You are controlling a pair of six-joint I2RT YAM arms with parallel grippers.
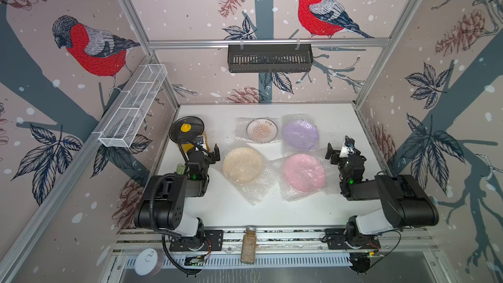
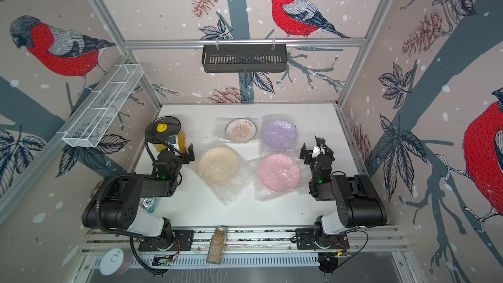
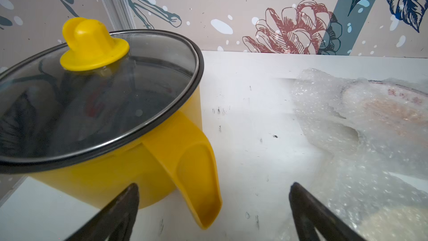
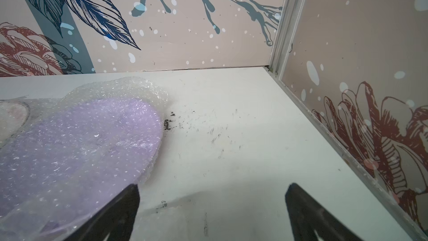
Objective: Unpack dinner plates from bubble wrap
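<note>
Near the middle of the table lie plates in clear bubble wrap. The cream plate (image 1: 243, 166) is front left, the pink plate (image 1: 304, 172) front right, the purple plate (image 1: 300, 134) back right, and a smaller patterned plate (image 1: 261, 130) back left. Loose bubble wrap (image 1: 255, 194) spreads past the cream plate's front. My left gripper is open and empty, left of the cream plate, facing the yellow pot's handle. To the right of the pink plate, my right gripper stands open, nothing between its fingers; the wrapped purple plate (image 4: 89, 147) fills its view's left side.
A yellow pot (image 3: 178, 160) with a glass lid stands at the table's left. A white wire basket (image 1: 133, 107) hangs on the left wall and a dark basket (image 1: 269, 58) on the back rail. The back right and front of the table are clear.
</note>
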